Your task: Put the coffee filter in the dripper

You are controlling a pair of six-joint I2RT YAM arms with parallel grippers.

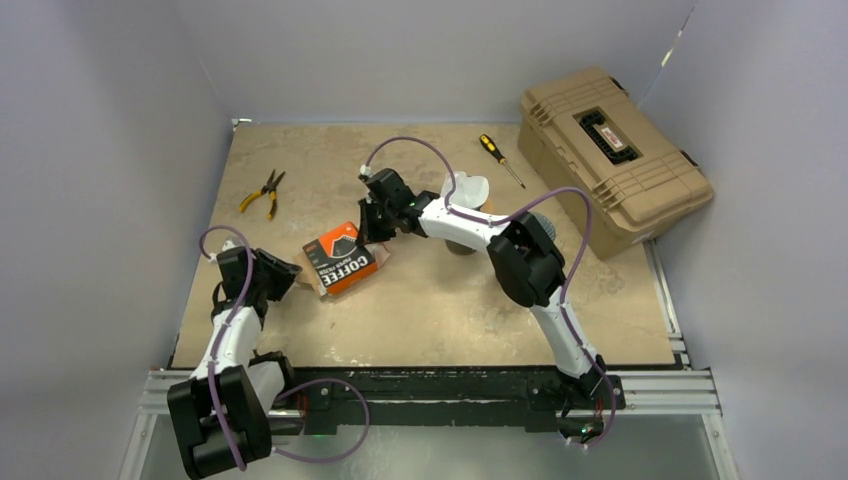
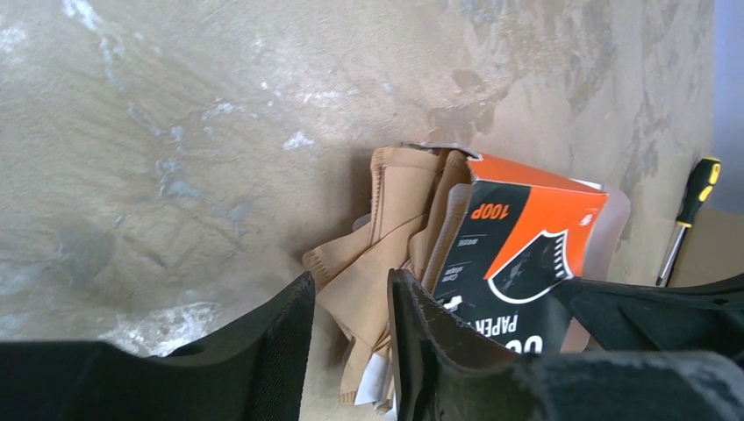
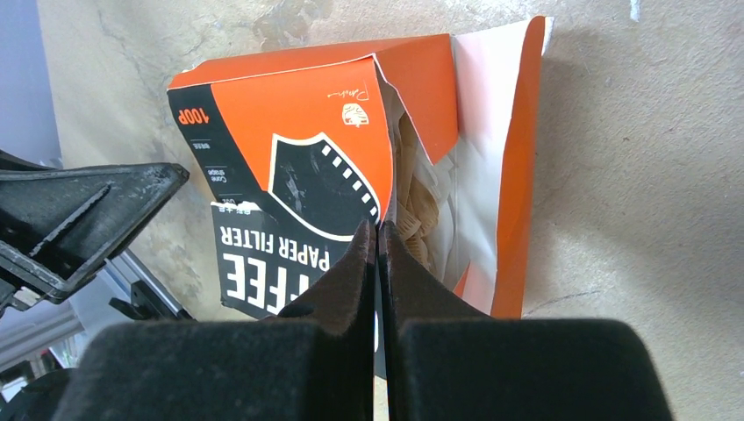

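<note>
The orange and black coffee filter box [image 1: 338, 258] lies mid-left on the table, flaps open, brown paper filters [image 2: 373, 281] spilling from its left end. My left gripper stands open beside those filters, its fingers at their near edge. My right gripper is shut, its tips at the box's open top edge; whether anything thin is between them I cannot tell. A white dripper [image 1: 465, 188], partly behind the right arm, stands right of the box.
Yellow pliers [image 1: 265, 195] lie at the back left and a screwdriver [image 1: 500, 158] at the back. A large tan case [image 1: 610, 160] fills the back right. The front middle of the table [image 1: 430, 320] is clear.
</note>
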